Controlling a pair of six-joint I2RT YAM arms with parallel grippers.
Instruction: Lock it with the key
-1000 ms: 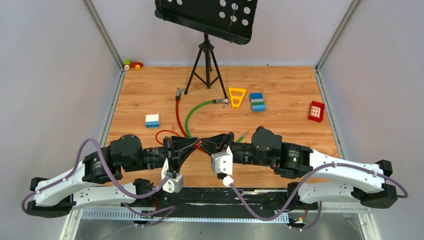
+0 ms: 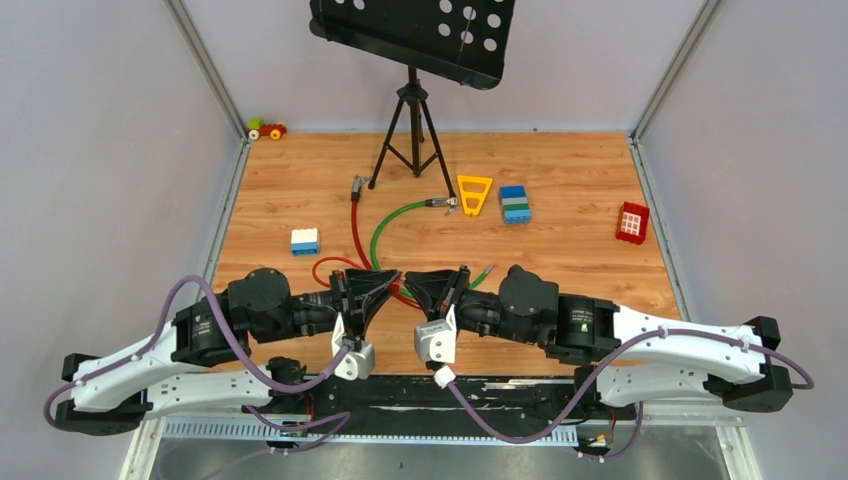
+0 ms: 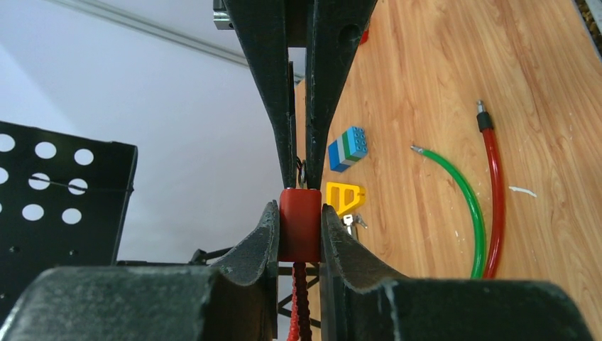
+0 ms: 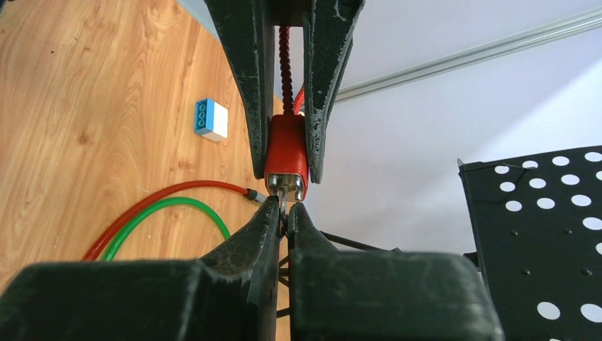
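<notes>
Above the middle of the table, my left gripper (image 2: 395, 283) and right gripper (image 2: 409, 284) meet tip to tip. A red lock body (image 3: 299, 227) sits between the left fingers, which close against both its sides; a red braided cord (image 3: 301, 298) trails from it. The right fingers (image 4: 264, 234) are shut on a thin metal key (image 4: 283, 202). That key points at the metal end face of the red lock and meets it near the middle. How deep it sits inside, and whether it is turned, cannot be made out.
Behind the arms lie a red cable lock (image 2: 356, 225) and a green cable lock (image 2: 398, 212) on the table. A yellow triangle (image 2: 474, 194), a blue-green brick block (image 2: 514, 205) and a white-blue brick (image 2: 305, 241) are nearby. A black music stand (image 2: 413, 110) rises at the back.
The left wrist has shifted a little to the right. The tips stay together at the red lock.
</notes>
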